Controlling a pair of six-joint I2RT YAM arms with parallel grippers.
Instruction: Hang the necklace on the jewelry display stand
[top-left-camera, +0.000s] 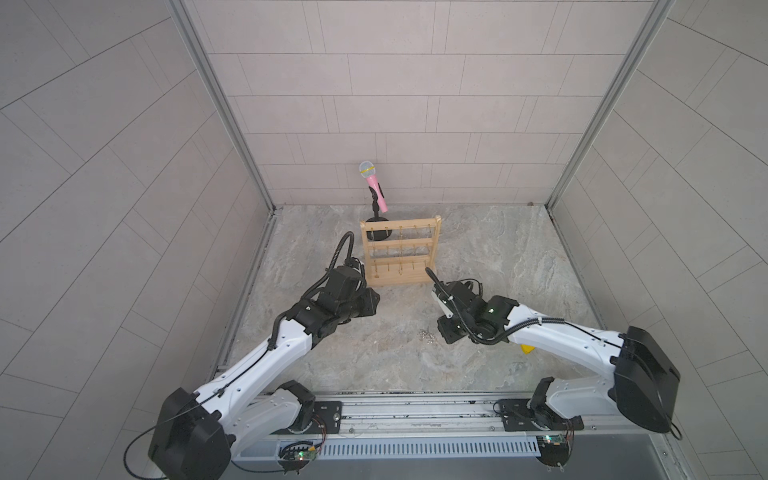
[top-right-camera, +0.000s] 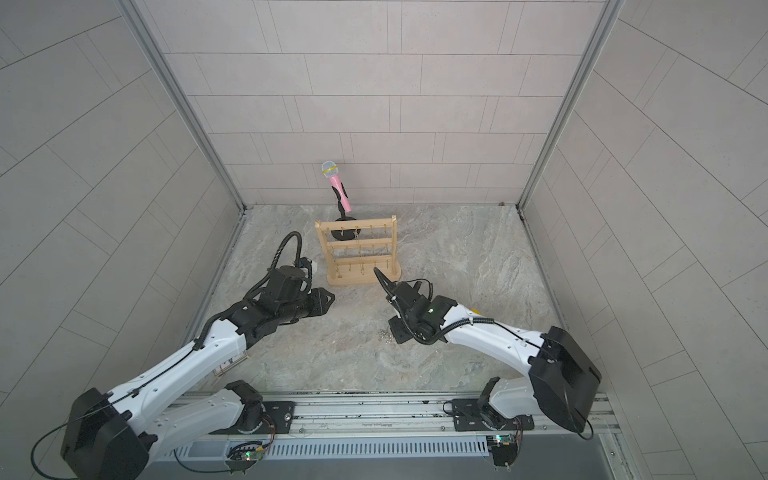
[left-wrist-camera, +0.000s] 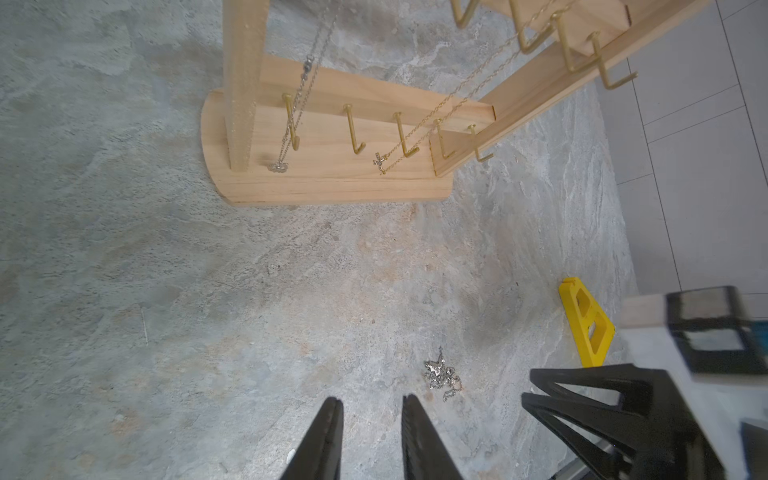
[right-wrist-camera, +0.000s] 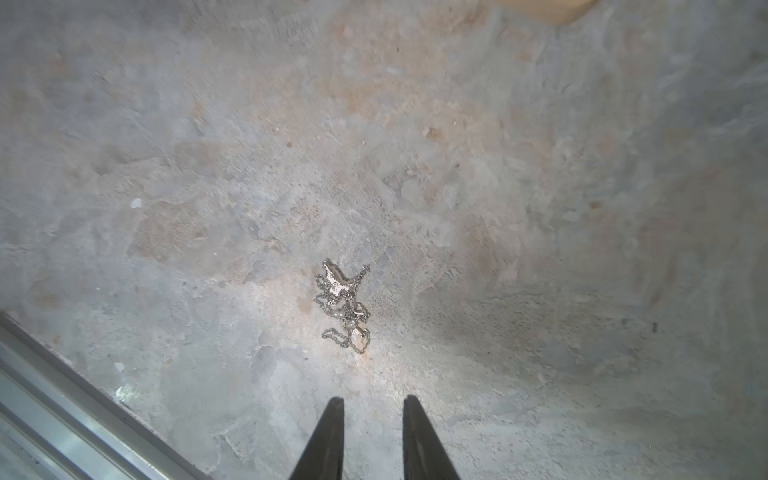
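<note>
A tangled silver necklace (right-wrist-camera: 342, 292) (left-wrist-camera: 440, 373) lies on the grey table in front of the wooden display stand (top-left-camera: 400, 280) (left-wrist-camera: 336, 188), whose brass hooks carry a couple of hanging chains (left-wrist-camera: 308, 72). My left gripper points over the table left of the necklace, its fingers parted with nothing between them. My right gripper is lower, over the table by the necklace, also open and empty.
A pink toy microphone (top-left-camera: 376, 192) on a black stand is behind the display. A yellow plastic piece (left-wrist-camera: 588, 324) lies at the right.
</note>
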